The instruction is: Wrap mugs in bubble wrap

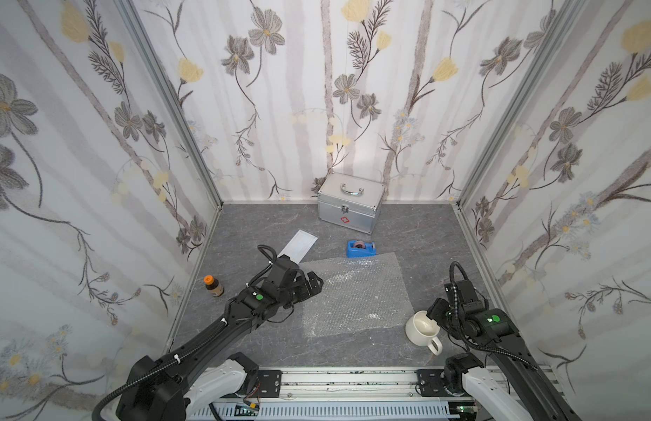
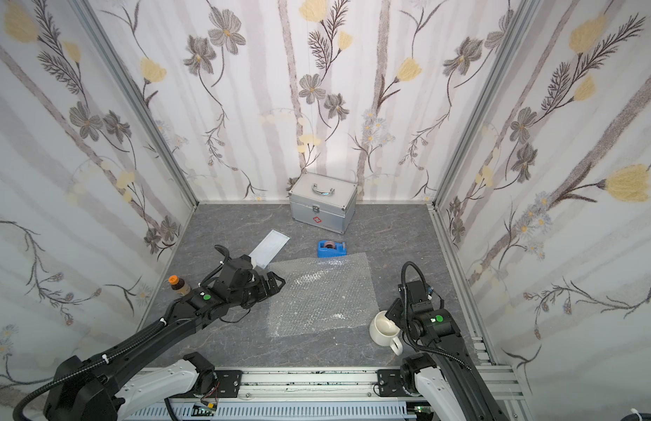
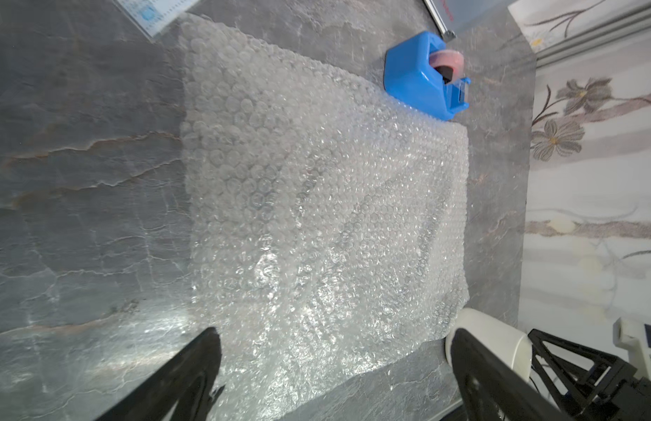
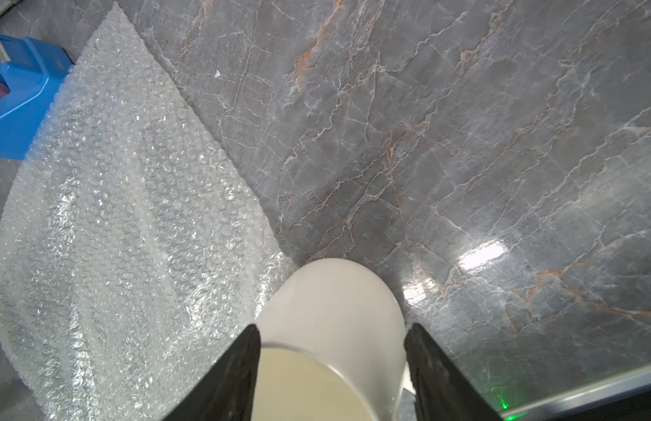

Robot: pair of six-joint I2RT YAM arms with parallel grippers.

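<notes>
A sheet of bubble wrap lies flat mid-table. A white mug with its handle toward the front stands beside the wrap's near right corner. My left gripper hangs open over the wrap's left side, nothing between its fingers. My right gripper is down at the mug, its fingers part open on either side of the mug's rim in the right wrist view; whether they touch it I cannot tell.
A blue tape dispenser sits behind the wrap, with a silver case further back. A white packet and an orange-capped bottle are on the left. The back corners are clear.
</notes>
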